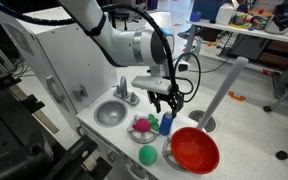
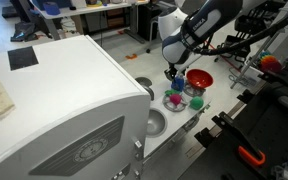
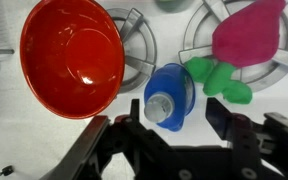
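A blue bottle-like object [image 1: 166, 127] with a pale grey top stands on the white counter beside the red bowl [image 1: 196, 150]. In the wrist view this blue object [image 3: 180, 84] shows between the fingers of my gripper, near the edge of a round burner. The fingers stand apart, with a clear gap on the right side of the object. A pink item [image 3: 249, 32] and a green item [image 3: 219, 80] lie on the other burner, to the right.
A green round item [image 1: 148, 155] sits near the counter's front edge. The sink [image 1: 111, 112] and its faucet [image 1: 129, 97] are to the left. A pale post [image 1: 214, 95] rises behind the bowl.
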